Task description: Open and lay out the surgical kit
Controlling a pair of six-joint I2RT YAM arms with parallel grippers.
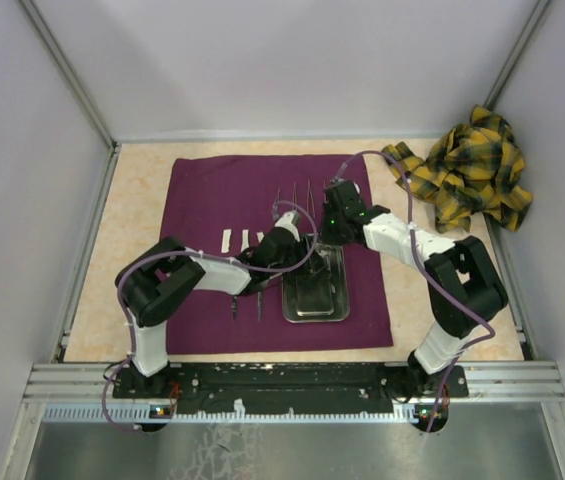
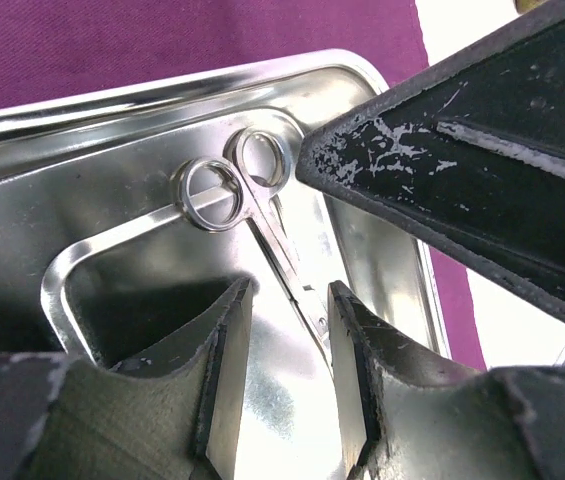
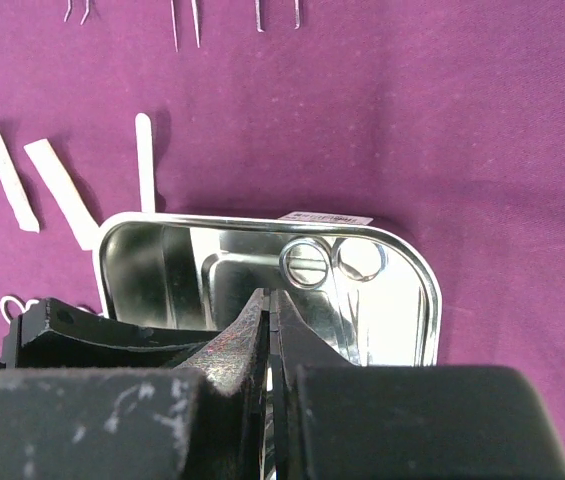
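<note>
A steel tray (image 1: 302, 314) lies on the purple cloth (image 1: 212, 180). Ring-handled scissors (image 2: 277, 245) lie in it, their two rings (image 3: 305, 281) also visible from the right wrist. My left gripper is over the scissors, fingers part open with a gap between the tips and the scissors' shank seen beyond. My right gripper hovers at the tray's edge, shut with nothing visible between its fingers. In the top view both grippers crowd over the tray's upper half, hiding part of it.
Several white strips (image 3: 62, 190) and slim metal instruments (image 1: 295, 195) are laid out on the cloth beside and behind the tray. A yellow plaid cloth (image 1: 467, 165) is heaped at the back right. The cloth's upper left is clear.
</note>
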